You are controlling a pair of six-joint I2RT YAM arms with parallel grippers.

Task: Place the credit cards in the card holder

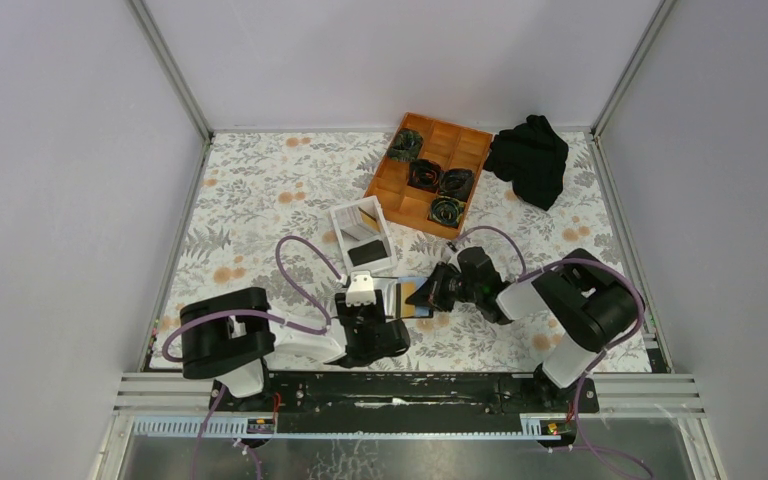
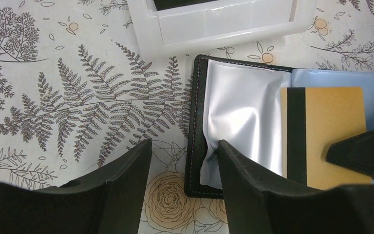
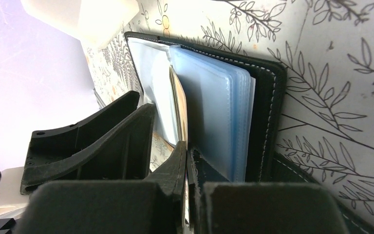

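The open card holder [image 2: 243, 117] lies on the table, with black edge, clear sleeves and blue pages [image 3: 209, 107]. A gold card with a black stripe [image 2: 328, 117] stands over its sleeves, held in my right gripper, whose fingertips are shut on its thin edge. My left gripper is at the holder's left side, its right fingertip pressing on the clear sleeve; whether it grips the holder's edge between its fingers is hard to tell, though the edge lies between them.
A white box [image 1: 388, 240] with cards sits just behind the holder. An orange compartment tray [image 1: 392, 180] with coiled cables and a black cloth [image 1: 526, 160] are at the back. The table's left side is clear.
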